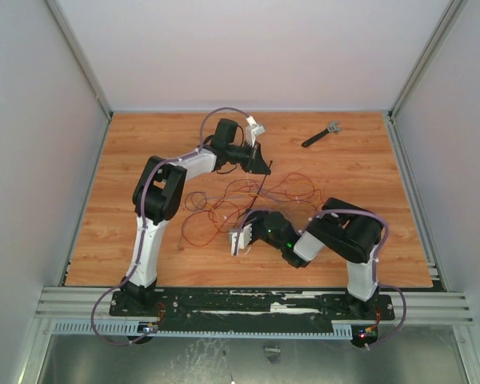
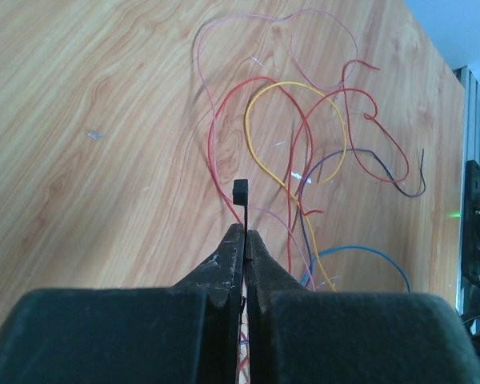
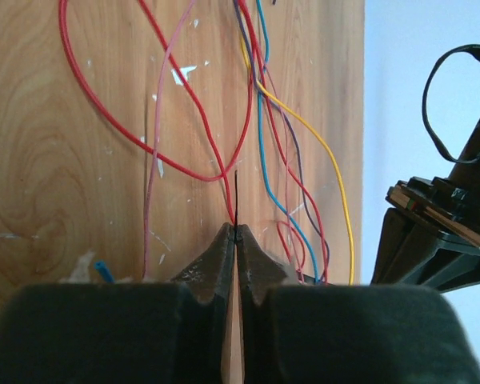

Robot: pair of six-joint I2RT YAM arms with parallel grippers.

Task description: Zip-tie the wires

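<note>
A thin black zip tie slants across the bundle of coloured wires in the top view. My left gripper is shut on it near its head, and the square head sticks out past the fingertips. At the other end, nearer the front, my right gripper is shut on the tie. Only a thin dark sliver of its tail rises beyond those fingers. Red, yellow, blue, purple and pink wires lie loosely looped. Whether the tie runs under or over each wire, I cannot tell.
A wrench with a black handle lies at the back right, away from both arms. In the right wrist view the left arm stands close by on the right. Bare wood is free on the right side of the table.
</note>
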